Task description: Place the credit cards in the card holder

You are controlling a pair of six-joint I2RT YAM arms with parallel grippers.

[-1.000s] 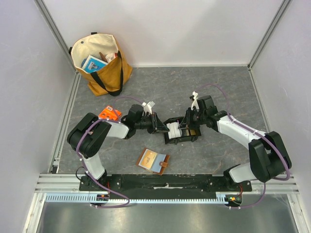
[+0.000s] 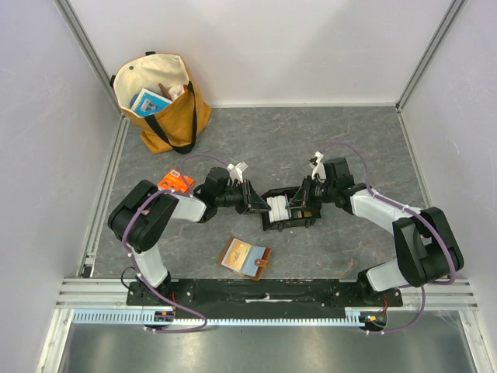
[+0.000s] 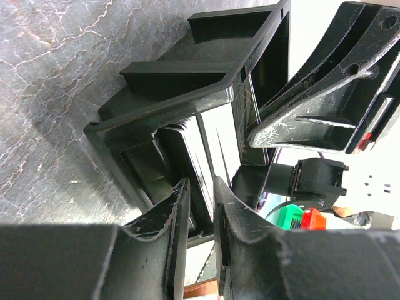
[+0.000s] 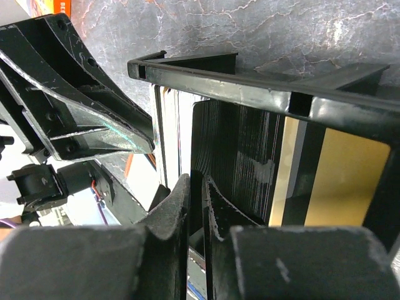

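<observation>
A black tray point(image 2: 289, 225) in the middle of the table holds a row of upright cards. White cards point(image 2: 278, 208) fill its left part, and a gold card point(image 4: 337, 178) stands at its right. My left gripper is slightly open at the tray's left side, its tips at the edge of the white stack. My right gripper reaches into the tray just right of the white cards, with a narrow gap between its fingertips. No card is clearly held in either. The brown card holder point(image 2: 245, 258) lies spread on the table in front of the tray.
At the back left stands a yellow bag point(image 2: 182, 116) with several items inside. An orange packet point(image 2: 176, 181) lies behind the left arm. The table's back right and front right are clear. Both grippers are close together at the tray.
My right gripper has come slightly forward and to the right at the tray, its arm shifting a little with it. The left arm, tray and card holder look unchanged.
</observation>
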